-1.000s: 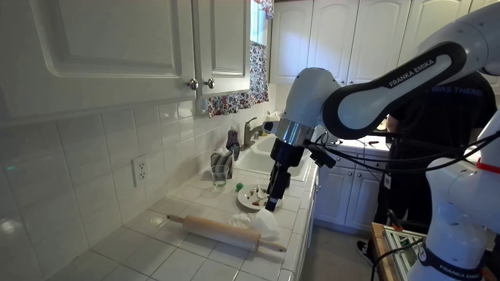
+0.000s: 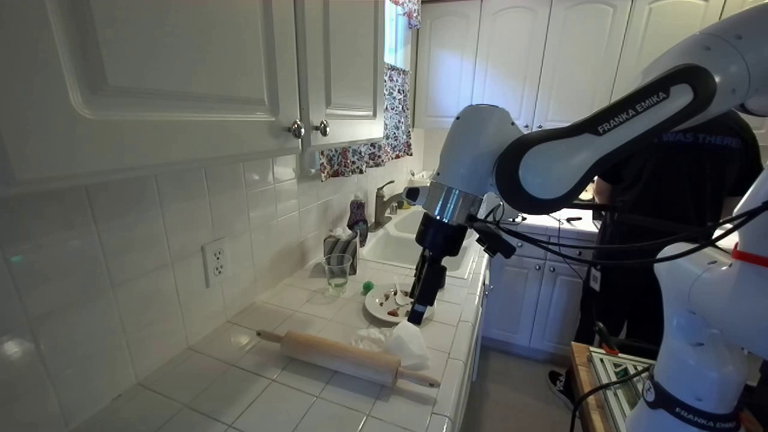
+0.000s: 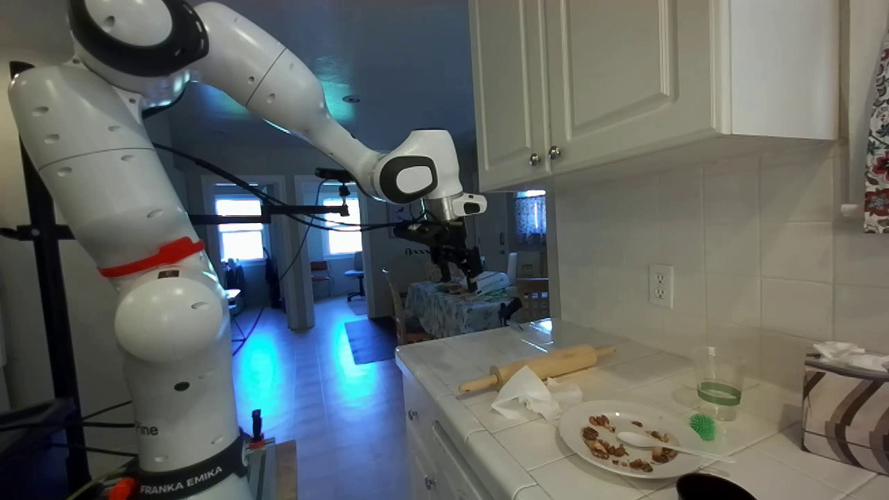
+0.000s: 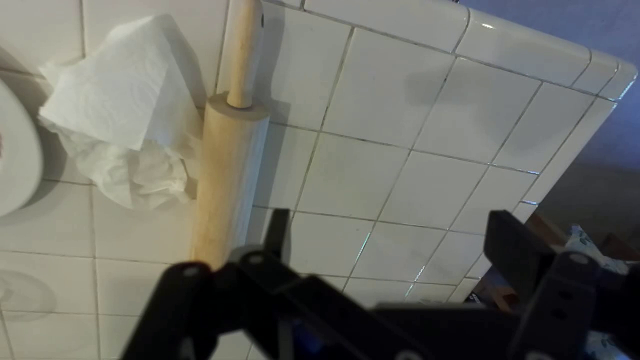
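Note:
My gripper is open, its two black fingers wide apart with nothing between them. It hangs in the air above the counter, as exterior view 2 (image 3: pixel 473 287) also shows. A wooden rolling pin (image 2: pixel 338 355) lies across the white tiles; in the wrist view the pin (image 4: pixel 225 174) passes just left of my fingers, its lower end hidden behind them. Crumpled white paper towel (image 4: pixel 120 102) lies beside the pin. Past the towel is a white plate (image 3: pixel 575 429) with brown food pieces (image 3: pixel 601 446) and a white plastic spoon (image 3: pixel 658 442) on it.
A clear cup (image 3: pixel 718 383), a green scrubber (image 3: pixel 702 426) and a tissue box (image 3: pixel 846 417) stand near the wall. A dark cup (image 3: pixel 712 487) is close to the plate. Upper cabinets (image 2: pixel 180 79) overhang the counter. Bare tiles (image 4: pixel 360 174) stretch to the counter's edge.

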